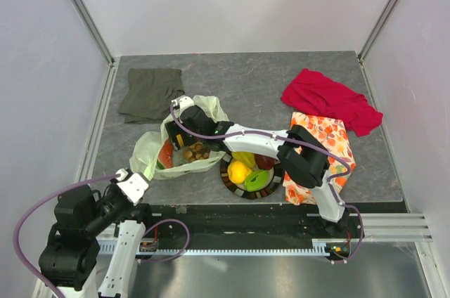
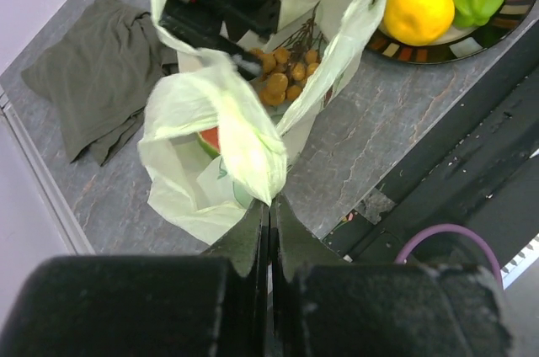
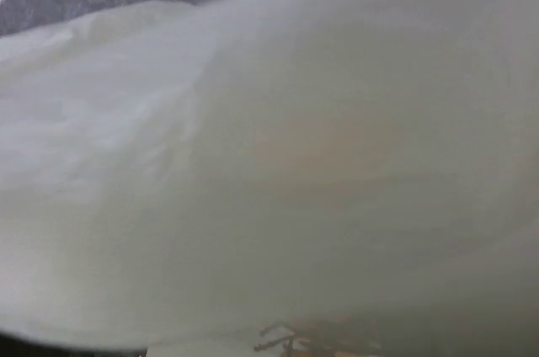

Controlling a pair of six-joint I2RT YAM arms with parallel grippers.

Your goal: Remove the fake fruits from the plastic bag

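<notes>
The pale translucent plastic bag lies open at the left of the mat, a watermelon slice and brown clustered fruit inside. My right gripper reaches into it from the right; its wrist view is filled by bag film, and the open fingers are mostly hidden. My left gripper is shut at the bag's near-left edge, thin bag film at its tips. A dark plate beside the bag holds a yellow lemon, a green starfruit and red fruit.
A green cloth lies back left, a red cloth back right, above an orange patterned cloth. The back middle of the mat is clear. Walls border both sides.
</notes>
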